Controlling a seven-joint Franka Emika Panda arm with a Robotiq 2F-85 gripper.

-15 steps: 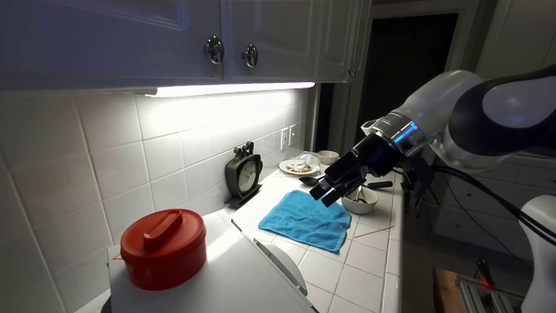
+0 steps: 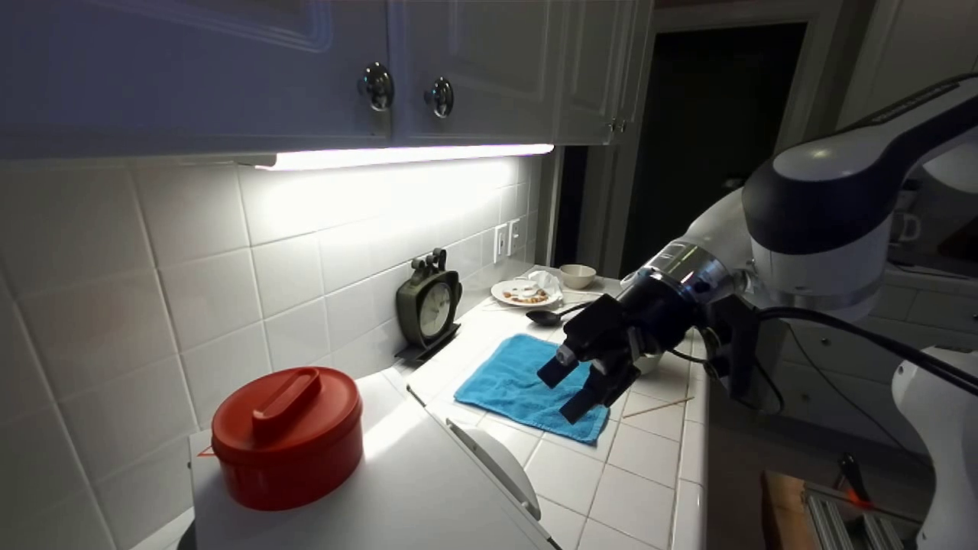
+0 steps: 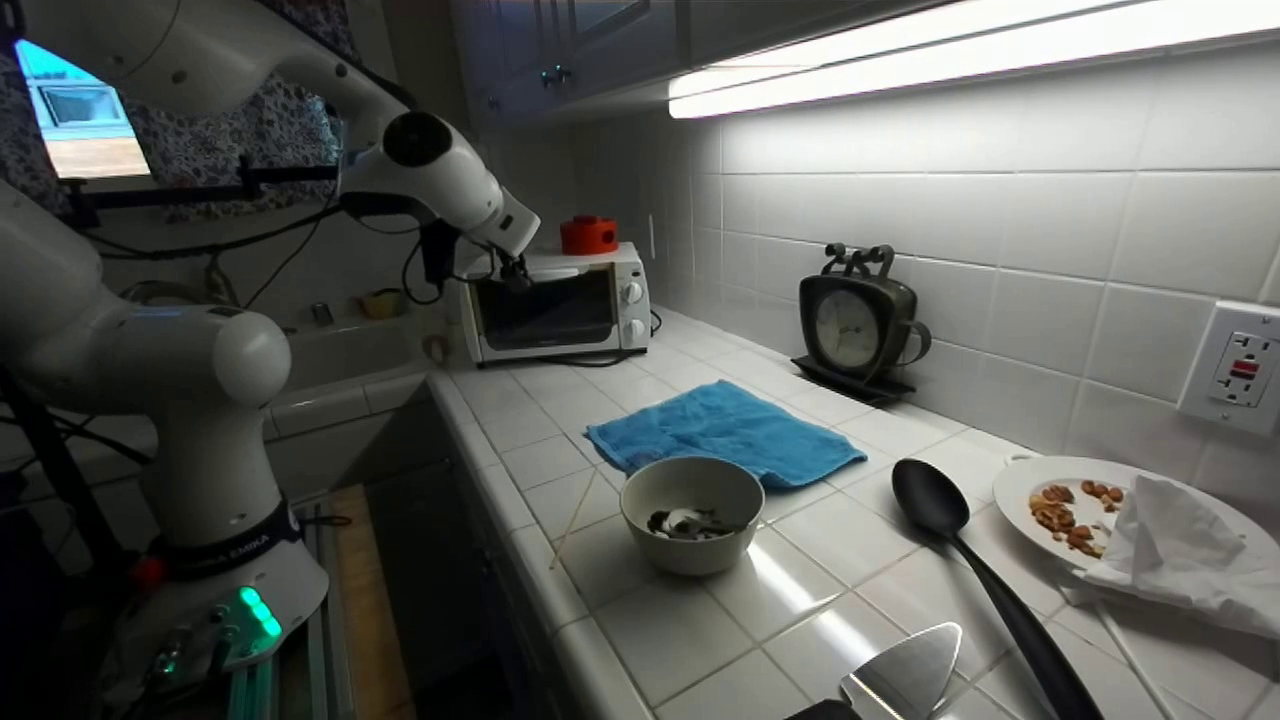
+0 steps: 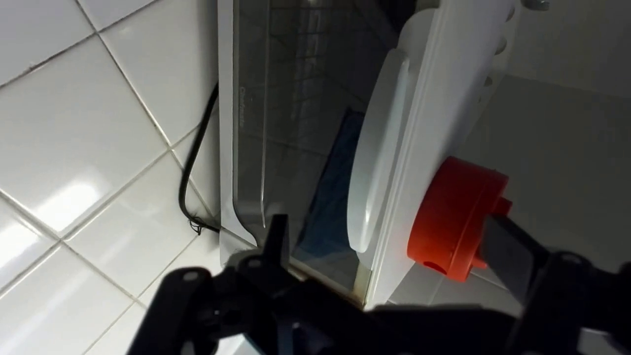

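Observation:
My gripper (image 2: 561, 394) stands open in the air in front of the white toaster oven (image 2: 403, 477), with nothing between its fingers. The wrist view shows the oven's dark glass door and its white handle (image 4: 378, 154) ahead of the gripper, apart from both fingers (image 4: 276, 242). A red oval lidded container (image 2: 289, 440) sits on top of the oven; in the wrist view one finger overlaps part of the red container (image 4: 452, 219). From the opposite side, the gripper (image 3: 516, 276) appears close to the front of the closed oven (image 3: 552, 306).
A blue towel (image 3: 726, 434) lies flat on the tiled counter. Beyond it are a bowl (image 3: 692, 510) with dark bits inside, a black spoon (image 3: 930, 498), a plate (image 3: 1020, 492) of nuts and a spatula (image 3: 906, 672). An old-style clock (image 3: 858, 324) stands against the wall.
The gripper has come lower and turned, its fingers now spread further apart in view. It hides more of the bowl and part of the towel. The objects have not moved.

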